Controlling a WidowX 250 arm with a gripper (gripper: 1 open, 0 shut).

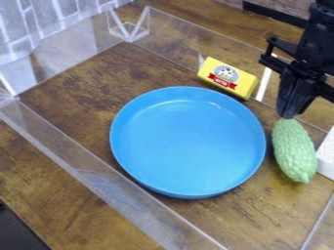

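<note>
My black gripper [294, 105] hangs at the upper right, above a pale green bitter melon [295, 154]; its fingertips look close together, with nothing visible between them. The bitter melon lies on the wooden surface just right of a blue plate [183, 142]. The plate is empty. A yellow box [228, 76] with a red label lies behind the plate.
A white object [326, 154] sits at the right edge beside the bitter melon. Clear plastic walls border the area at the back and lower left. The wooden surface [72, 117] left of the plate is bare.
</note>
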